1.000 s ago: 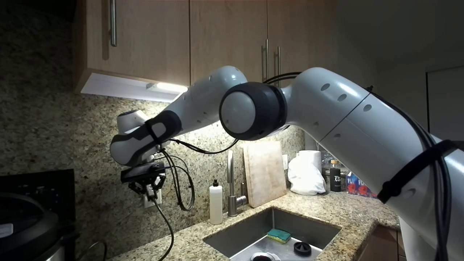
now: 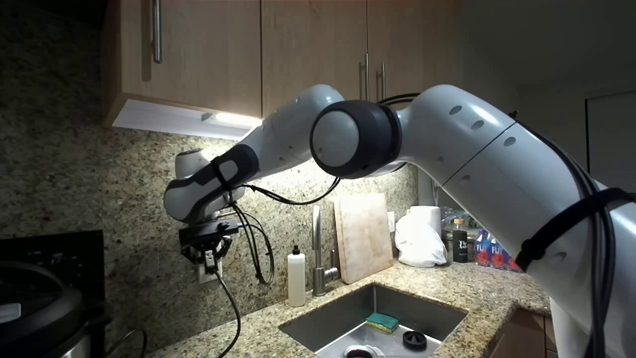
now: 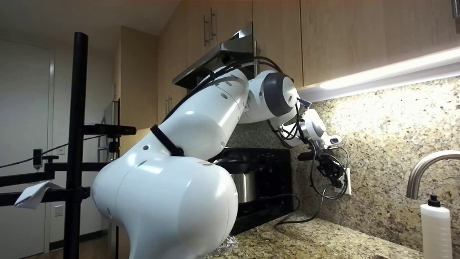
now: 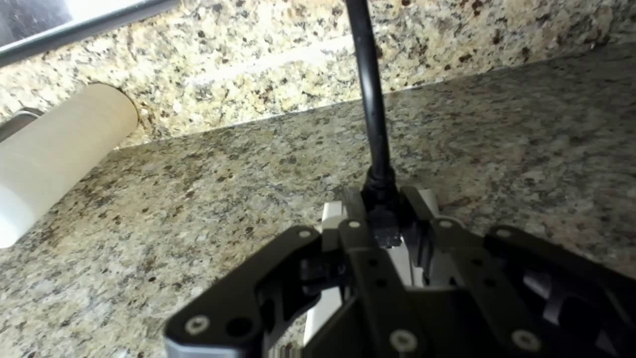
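Note:
My gripper is shut on the black plug (image 4: 381,194), and a black cord (image 4: 370,95) runs from it. Behind the fingers, the white outlet plate (image 4: 322,313) on the granite wall shows only in part. In exterior view 1 the gripper (image 2: 208,256) is in front of the outlet plate (image 2: 206,277), with the cord (image 2: 233,301) hanging down to the counter. From the other side, the gripper (image 3: 334,175) appears right by the plate (image 3: 348,182). My fingers hide the plug's front, so I cannot tell whether its prongs are in the socket.
A white soap bottle (image 2: 296,279), the faucet (image 2: 317,256) and the sink (image 2: 381,292) lie to the right in exterior view 1. A dark round cooker (image 2: 36,310) stands at the left. The cabinet (image 2: 191,53) overhangs the arm.
The gripper and forearm have moved a little right and slightly up in exterior view 1, with the plug and cord still at the fingers. The gripper now covers more of the outlet plate.

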